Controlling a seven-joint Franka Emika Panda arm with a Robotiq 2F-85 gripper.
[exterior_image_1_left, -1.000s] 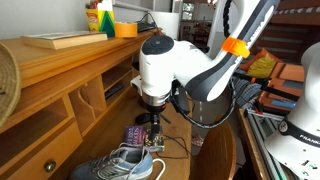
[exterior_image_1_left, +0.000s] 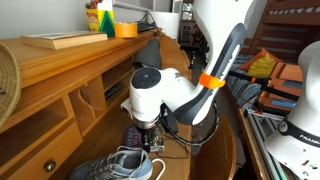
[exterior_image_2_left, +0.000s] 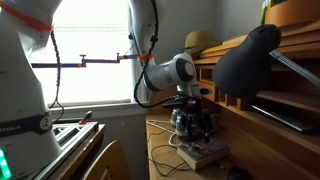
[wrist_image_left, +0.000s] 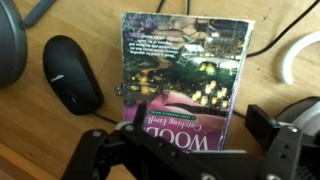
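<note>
A paperback book (wrist_image_left: 190, 75) with a purple and dark picture cover lies on the wooden desk, filling the middle of the wrist view. My gripper is open above its near end, one finger on either side and nothing between them. From the side, the gripper (exterior_image_2_left: 192, 128) hangs low over the book (exterior_image_2_left: 205, 152); whether it touches the cover cannot be told. In the first exterior view the arm hides part of the book (exterior_image_1_left: 132, 138).
A black mouse (wrist_image_left: 72, 76) lies left of the book. Near the camera sits a grey shoe (exterior_image_1_left: 112, 165) on the desk. Cables run around the book. Wooden drawers and a shelf (exterior_image_1_left: 65, 62) rise along one side, and a chair back (exterior_image_2_left: 105, 162) stands close by.
My gripper has come down and a little left towards the shoe in the first exterior view, and now covers much of the book. The book and the shoe look unmoved.
</note>
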